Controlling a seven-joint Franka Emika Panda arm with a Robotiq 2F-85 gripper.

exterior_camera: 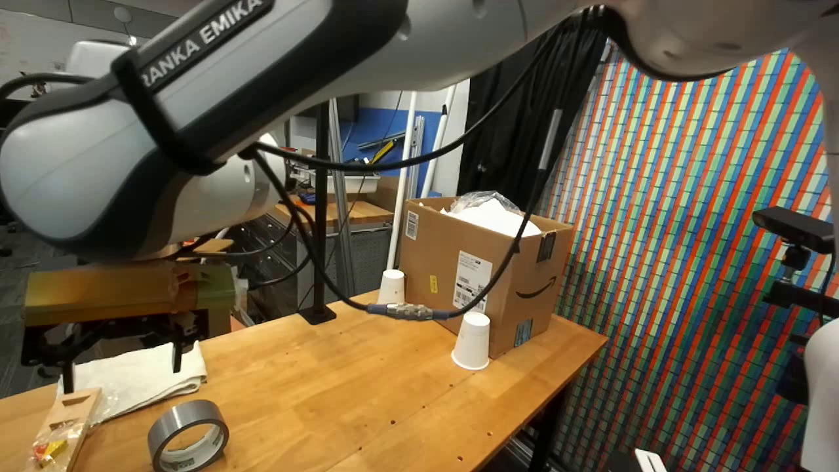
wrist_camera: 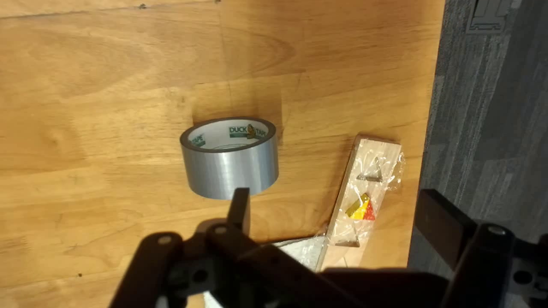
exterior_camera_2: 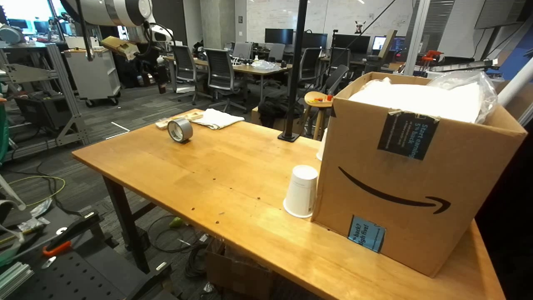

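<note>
My gripper [exterior_camera: 122, 368] is open, its two fingers wide apart with nothing between them. It hangs above the table's far-left end, over the white cloth [exterior_camera: 149, 379]. In the wrist view, a wooden board [wrist_camera: 365, 164] with triangular cut-outs, clear wrap and a red-and-yellow piece shows below, between the fingers. A grey roll of duct tape [wrist_camera: 231, 172] stands on the table beyond the left finger [wrist_camera: 239, 213]. Exterior view 2 shows the same tape roll [exterior_camera_2: 180, 130] near the cloth [exterior_camera_2: 217, 119], with the gripper raised behind it.
Two white paper cups [exterior_camera: 472, 341] [exterior_camera: 391, 288] stand upside down beside a large open cardboard box [exterior_camera: 491, 267]. A black post [exterior_camera: 318, 307] rises from the table's back edge. The middle of the wooden table [exterior_camera: 330, 393] is clear.
</note>
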